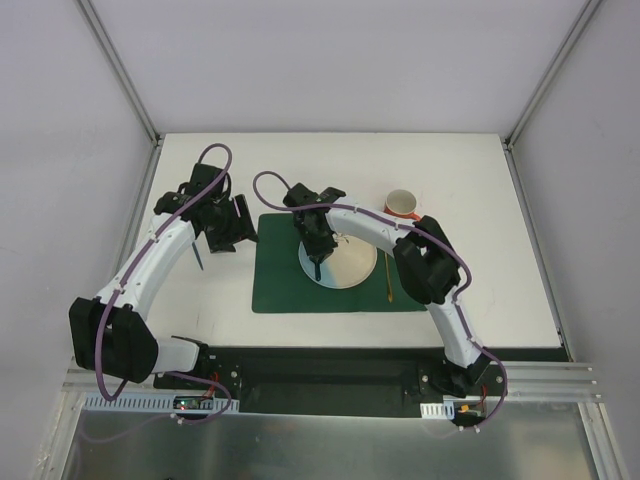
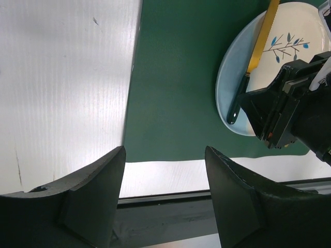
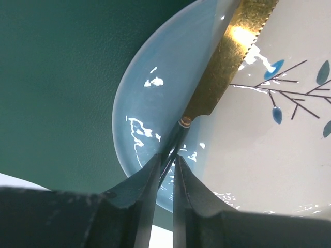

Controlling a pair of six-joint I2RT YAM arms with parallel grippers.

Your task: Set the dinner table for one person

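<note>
A knife with a gold serrated blade (image 3: 220, 70) and a dark handle (image 2: 237, 101) lies slantwise over the left part of the round plate (image 1: 358, 268), which is blue and cream with a leafy twig pattern. The plate rests on a green placemat (image 1: 273, 285). Down at the plate, my right gripper has its fingers close together on either side of the knife's handle; whether they press on it is unclear. My left gripper stands open and empty, left of the placemat in the top view (image 1: 236, 228).
An orange-red mug with a white inside stands behind the mat's right part. Gold cutlery (image 1: 389, 282) lies right of the plate. A thin blue piece (image 1: 197, 257) lies near the left arm. The table's right side (image 1: 500, 250) is clear.
</note>
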